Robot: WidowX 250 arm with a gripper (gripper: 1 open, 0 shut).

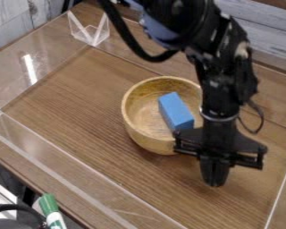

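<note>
The black gripper [217,170] hangs low over the wooden table, just right of and in front of a round tan bowl [146,98]. Its fingertips point down near the table; whether they are open or shut is unclear. A blue block [175,111] lies inside the bowl, toward its right side, partly beside the arm.
A clear wire or plastic stand [90,27] is at the back left. A green and white marker-like object [53,211] is at the front left. The table is bare in front of the gripper.
</note>
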